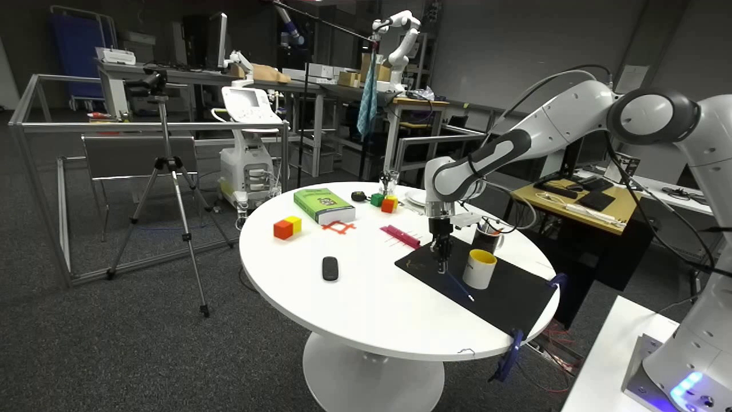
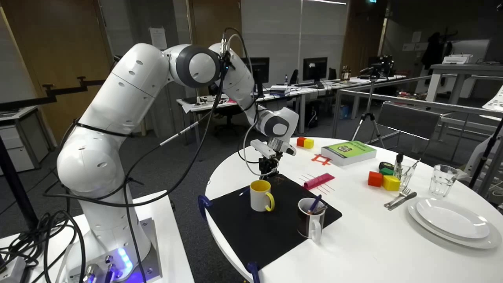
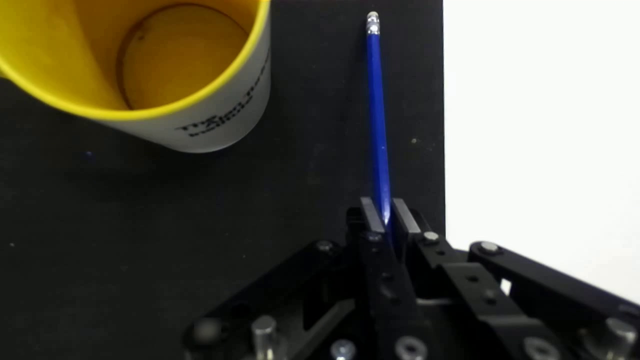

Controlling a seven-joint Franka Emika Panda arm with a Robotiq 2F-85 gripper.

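In the wrist view a blue pencil [image 3: 378, 114] runs away from my gripper, its eraser end farthest off. The fingers are shut on the pencil's near end, one metal fingertip [image 3: 408, 217] on each side. Exterior view 1 shows my gripper [image 1: 442, 266] low over the black mat [image 1: 511, 302], with the pencil [image 1: 461, 287] slanting down toward the mat's front edge. A white mug [image 1: 478, 270] with a yellow inside stands upright beside the pencil, apart from it. Whether the pencil's far end touches the mat, I cannot tell.
A second mug [image 2: 311, 221] holding pens stands on the mat near its edge. Pink holder [image 2: 319, 181], coloured blocks [image 2: 375, 179], plates [image 2: 452, 221] and a green book [image 2: 349, 151] occupy other parts of the table. Blue clamps [image 1: 508, 357] grip the mat's edge.
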